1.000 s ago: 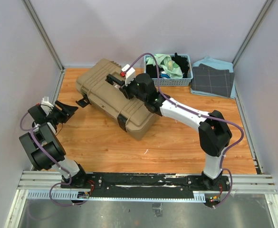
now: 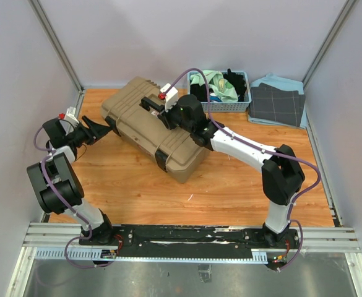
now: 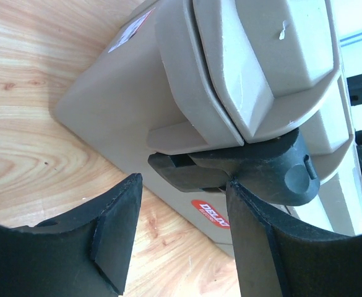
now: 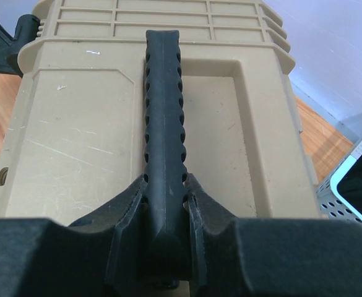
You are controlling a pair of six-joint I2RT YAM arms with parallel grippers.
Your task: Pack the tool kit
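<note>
A closed tan hard case (image 2: 137,117) lies slantwise on the table. Its black carrying handle (image 4: 164,93) stands up, and my right gripper is shut around it, a finger on each side. At the case's left end is a black latch (image 3: 242,170), which lies up against the lid edge; whether it is fully fastened I cannot tell. My left gripper is part open just short of that latch, with nothing held between its fingers. The second latch (image 2: 161,159), near the front end, lies flat against the case.
A blue-grey basket (image 2: 233,107) of cloths stands behind the case, with folded cloths (image 2: 276,103) to its right. Open table (image 2: 140,198) lies in front. The right arm (image 2: 242,148) spans the right side.
My left gripper moved right toward the case's left latch. That latch stuck outward earlier and now sits against the case. The right gripper stays on the handle.
</note>
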